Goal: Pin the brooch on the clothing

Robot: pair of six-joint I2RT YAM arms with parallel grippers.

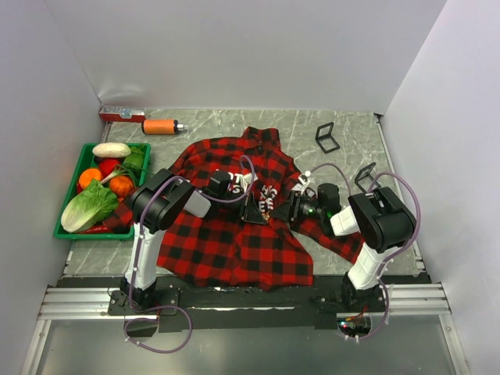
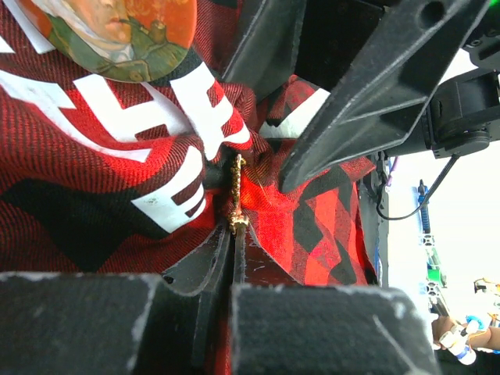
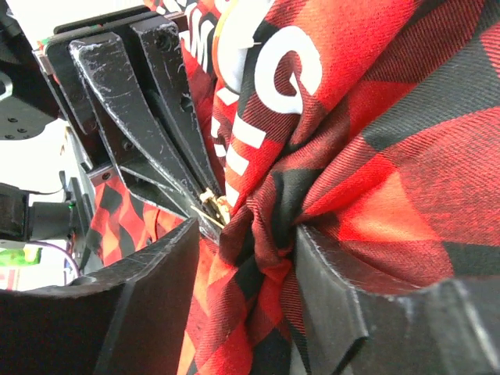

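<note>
A red and black checked shirt [image 1: 211,250] with white lettering lies spread over the table. My left gripper is shut on a small gold brooch [image 2: 237,191], gripping its end against the cloth. In the right wrist view the gold brooch [image 3: 212,205] shows at the left gripper's fingertips, a thin pin sticking out. My right gripper stands part open, with a bunched fold of the shirt [image 3: 269,211] between its fingers. Whether the pin passes through the cloth is hidden.
A round picture badge [image 2: 125,31] sits on the shirt beside the lettering. A green basket of vegetables [image 1: 58,223] stands at the left, with an orange bottle [image 1: 160,126] behind. Two open black cases [image 1: 326,137] lie at the right.
</note>
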